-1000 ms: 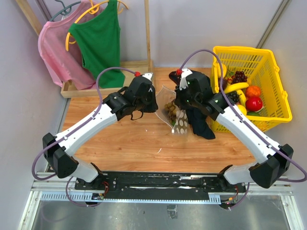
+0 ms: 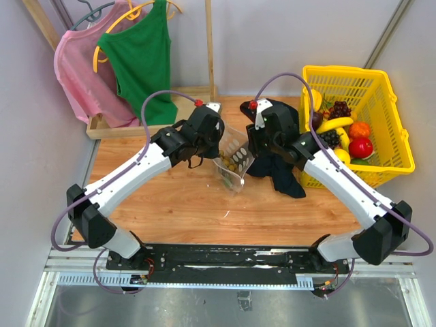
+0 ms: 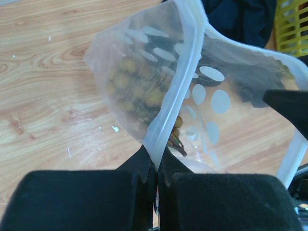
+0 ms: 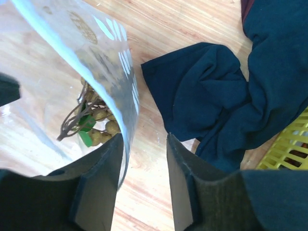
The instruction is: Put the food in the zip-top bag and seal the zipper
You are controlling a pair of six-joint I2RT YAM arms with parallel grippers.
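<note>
The clear zip top bag [image 2: 233,163] hangs open between my two arms, with brown, grape-like food [image 2: 236,161] inside. Its stems [image 4: 82,110] show through the open mouth in the right wrist view. My left gripper is shut on the edge of the bag's rim [image 3: 180,96], which runs up from between its fingertips. Apart stand the fingers [image 4: 180,163] of my right gripper; the opposite side of the rim [image 4: 122,125] passes between them, nearer the left finger and not pinched. The zipper itself is hard to make out.
Dark blue cloth [image 4: 197,86] lies on the table right of the bag. A yellow basket [image 2: 402,153] of fruit stands at the right. Behind on the left, a wooden rack [image 2: 99,129] holds a pink and a green top. Table front [image 2: 177,211] is clear.
The bag's lower part has swung left in the top view, and its printed side now stands behind and to the right of the food. My left gripper shifted slightly rightward; the right arm moved little.
</note>
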